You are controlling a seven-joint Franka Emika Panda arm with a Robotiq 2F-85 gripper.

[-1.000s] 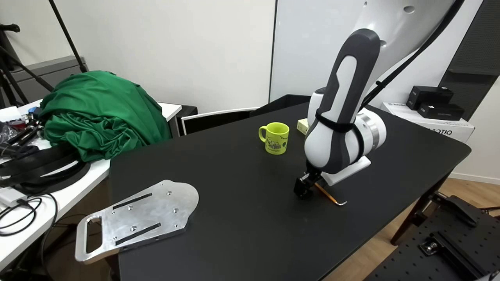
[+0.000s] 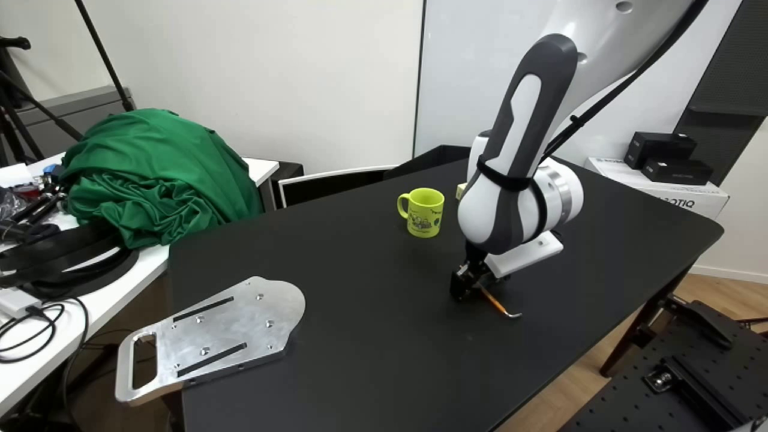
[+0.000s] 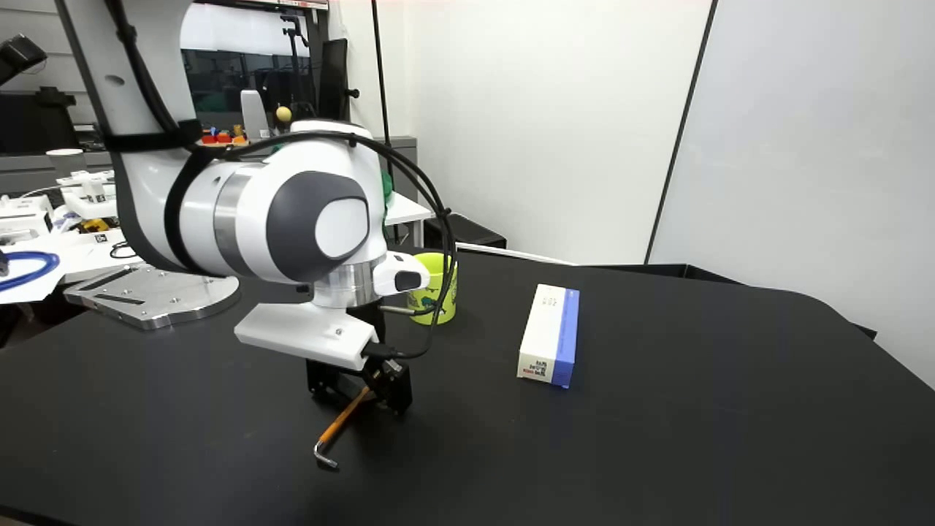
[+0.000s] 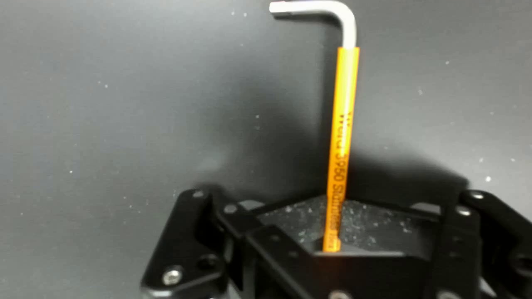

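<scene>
An L-shaped hex key (image 4: 340,117) with an orange sleeve and a bare silver bend runs up from my gripper in the wrist view. The speckled pads (image 4: 366,224) are closed around its lower sleeve, so the gripper is shut on it; the key's far end is hidden there. In exterior view 1 the gripper (image 2: 471,281) is low over the black table, and the bent end of the key (image 2: 512,314) points toward the near right edge. Whether the key touches the tabletop is hard to tell.
Behind the gripper stands a lime-green mug (image 2: 425,213). A white and blue box (image 3: 548,334) lies farther right in exterior view 2. On the table's left end rests a metal plate (image 2: 230,324) with a handle. The front of the table is bare.
My arm has shifted a little to the left and upward in exterior view 1. The hex key's bent end has moved left along with the gripper. Mug and metal plate are unmoved.
</scene>
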